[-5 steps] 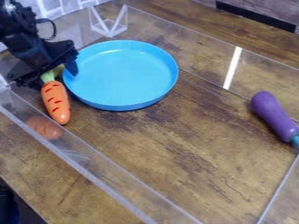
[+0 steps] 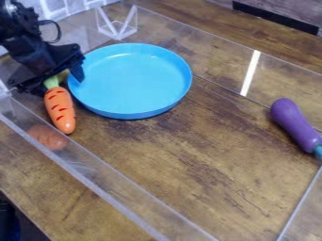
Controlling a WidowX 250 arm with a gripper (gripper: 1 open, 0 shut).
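Note:
My black gripper (image 2: 45, 73) is at the upper left, low over the green top of an orange toy carrot (image 2: 60, 109), beside the left rim of a blue plate (image 2: 131, 81). Its fingertips are partly hidden among the dark parts and the carrot's top, and I cannot see clearly what lies between them. The carrot rests just left of the plate, pointing toward the front.
A purple toy eggplant (image 2: 293, 125) lies at the right. Clear plastic walls border the wooden work surface, and a small clear stand (image 2: 116, 24) is behind the plate. The middle and front of the surface are free.

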